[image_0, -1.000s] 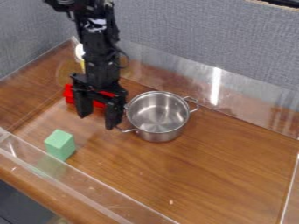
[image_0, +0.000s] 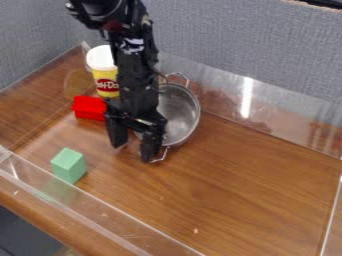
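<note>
The black gripper (image_0: 136, 135) hangs low over the middle-left of the wooden table, open, in front of a silver pot (image_0: 178, 110) and covering much of its left part. A green block (image_0: 70, 165) lies at the front left, apart from the gripper. A red block (image_0: 88, 107) sits left of the arm, partly hidden by it. Behind it stands a yellow tub (image_0: 102, 78) with a white lid. Whether anything lies between the fingers is hard to tell.
The right half of the wooden table (image_0: 254, 190) is bare. Clear panels run along the back and front left, with grey walls behind.
The gripper has moved right, toward the pot. The pot now appears further left and back, more behind the arm, than before. The green block has not moved.
</note>
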